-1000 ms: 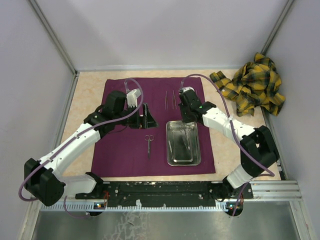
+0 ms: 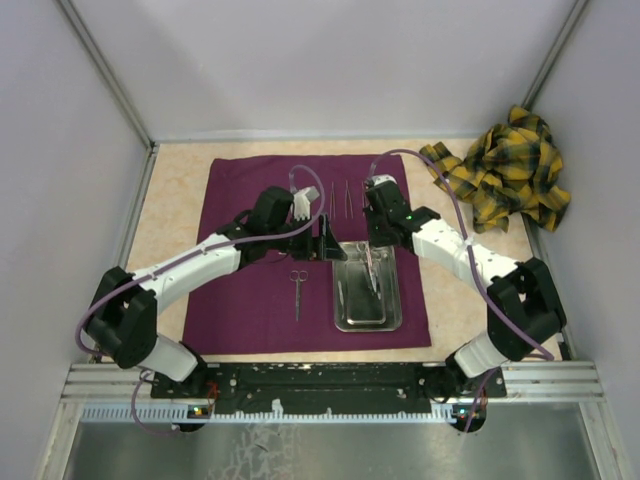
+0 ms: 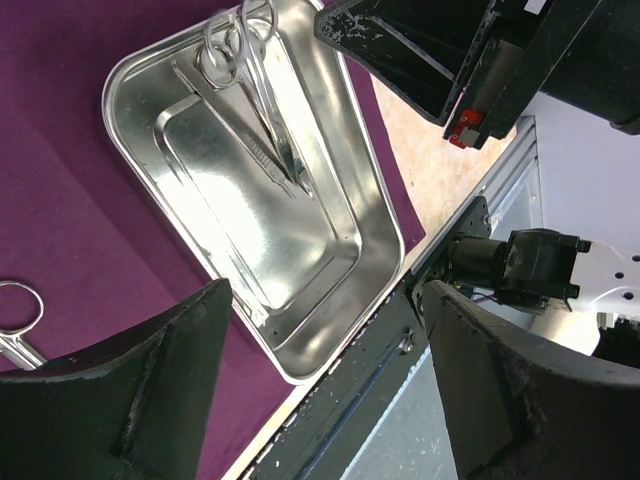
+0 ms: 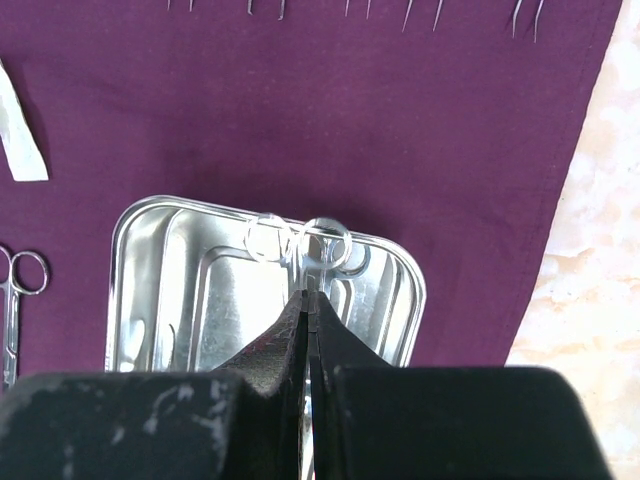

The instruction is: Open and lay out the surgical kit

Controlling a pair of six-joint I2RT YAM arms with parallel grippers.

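A steel tray (image 2: 340,310) on the purple cloth (image 2: 250,320) holds scissor-like instruments (image 3: 262,95) and tweezers (image 3: 235,130). My left gripper (image 2: 328,245) hangs open over the tray's left side, nothing between its fingers. My right gripper is shut above the ring handles at the tray's back end; I cannot tell whether it touches them. Scissors (image 2: 297,295) lie on the cloth left of the tray. A row of thin instruments (image 2: 348,200) lies along the back of the cloth.
A crumpled yellow-and-black checked cloth (image 2: 510,170) lies at the back right. A white packet (image 4: 20,130) is left of the tray's back. The cloth's front left is clear.
My left gripper has moved right, to over the tray. My right gripper has shifted slightly to the right.
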